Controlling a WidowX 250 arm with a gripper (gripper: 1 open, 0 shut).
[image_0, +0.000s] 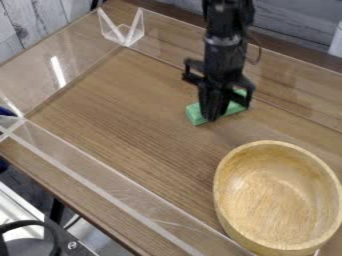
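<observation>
A small green object (234, 106) lies on the wooden table at the upper middle. The black arm reaches down from the top to it, and my gripper (211, 108) is over its middle, blurred by motion. The gripper looks shut; whether anything is between its fingers is hidden.
A large pale wooden bowl (273, 208) stands at the lower right. A clear plastic piece (120, 25) is at the upper left. The table's left and middle are bare. Dark cables show at the lower left corner.
</observation>
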